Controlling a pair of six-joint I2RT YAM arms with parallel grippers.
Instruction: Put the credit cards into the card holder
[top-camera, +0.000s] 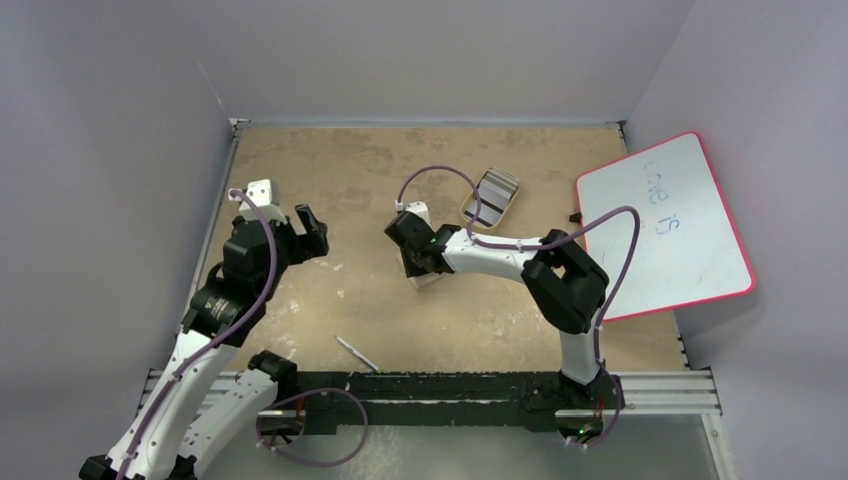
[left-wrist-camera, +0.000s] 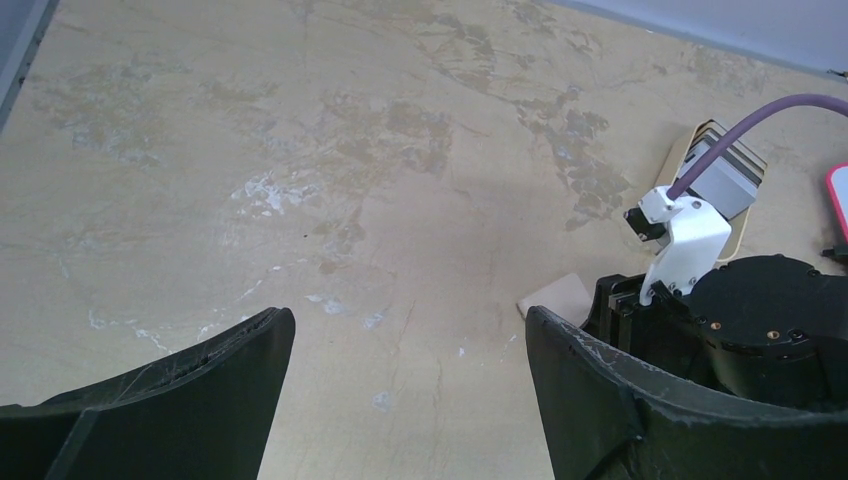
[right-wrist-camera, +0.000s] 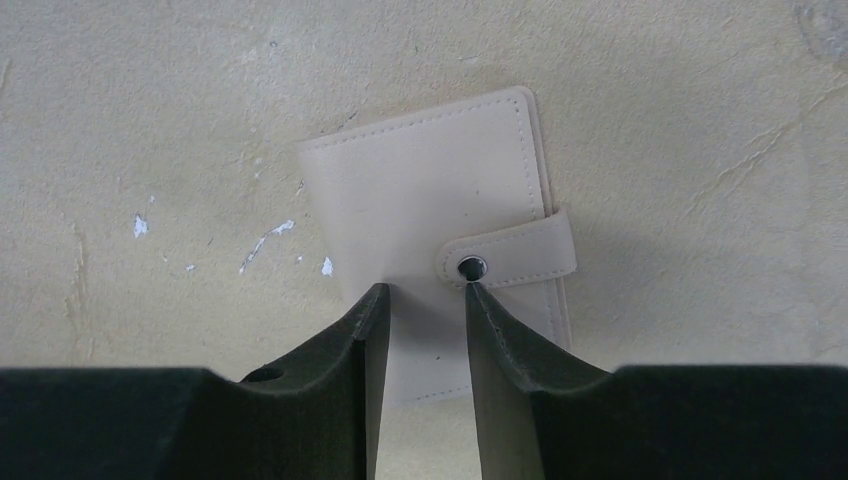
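A beige card holder (right-wrist-camera: 430, 190) with a snap strap lies flat, mostly hidden under the right arm in the top view. My right gripper is directly above it, part open, fingertips over the cover beside the snap. My left gripper (top-camera: 315, 232) is open above the table's left side, nothing between its fingers. A small tray (top-camera: 490, 196) at the back right holds grey, card-like items (left-wrist-camera: 722, 183).
A whiteboard (top-camera: 665, 240) covers the right side. A pen (top-camera: 356, 353) lies at the front edge. The back left and middle of the table are clear.
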